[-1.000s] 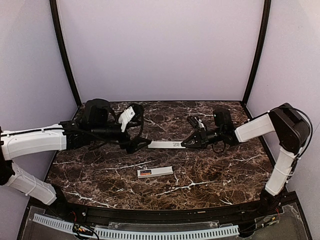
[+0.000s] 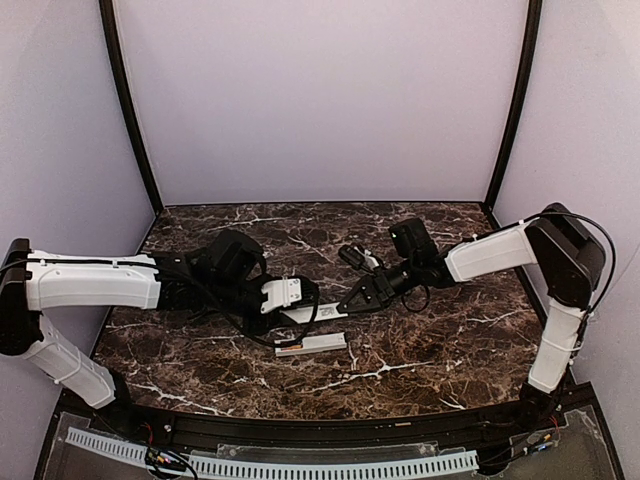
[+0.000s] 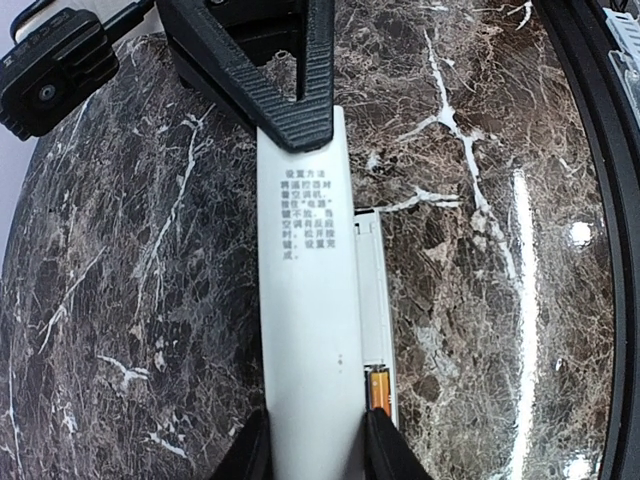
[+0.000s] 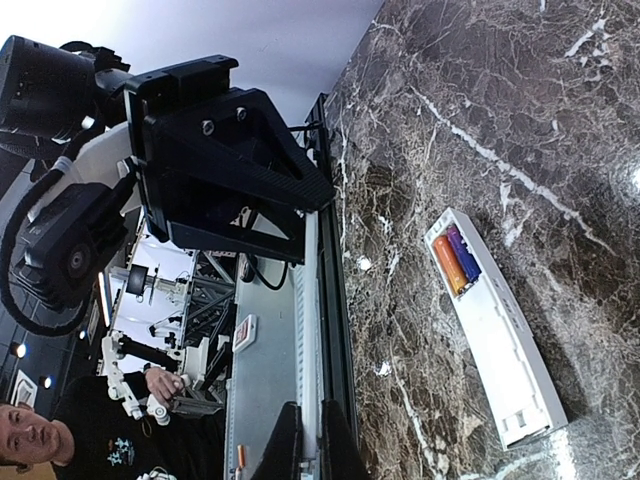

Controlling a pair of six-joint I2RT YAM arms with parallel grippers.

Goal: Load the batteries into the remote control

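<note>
The white battery cover (image 3: 308,300), printed with small text, is held level in the air between my grippers. My right gripper (image 2: 354,300) is shut on one end of it. My left gripper has its fingers around the other end; whether they grip it is unclear. Below, the white remote (image 4: 505,360) lies on the marble table with its back open, an orange battery (image 4: 450,262) and a purple battery (image 4: 463,250) side by side in its compartment.
The marble tabletop (image 2: 430,360) is clear around the remote. Dark frame rails border it along the front edge and at the corners.
My left gripper has come down and over to the cover's end. My right gripper has moved left with the cover, which now sits closer above the remote.
</note>
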